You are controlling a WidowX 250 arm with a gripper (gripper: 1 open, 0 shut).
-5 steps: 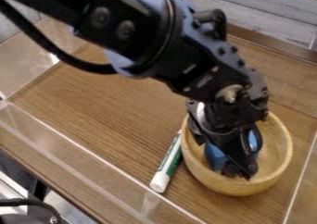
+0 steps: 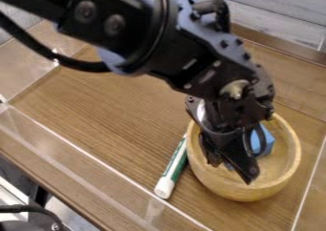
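The black gripper (image 2: 230,149) hangs over the left part of a round yellow wooden bowl (image 2: 274,178), with its fingertips at or inside the rim. It looks shut, and nothing shows clearly between its fingers. A blue object (image 2: 261,139) lies in the bowl behind the fingers, partly hidden by them. A white and green marker (image 2: 171,173) lies on the wooden surface just left of the bowl.
The wooden floor of the tray (image 2: 95,125) is clear to the left. Clear walls border it at the front and left. A white plank wall stands at the back, and dark cables are at the lower left.
The gripper has moved a little up and left within the bowl, uncovering more of the blue object, which now shows to the right of the fingers.
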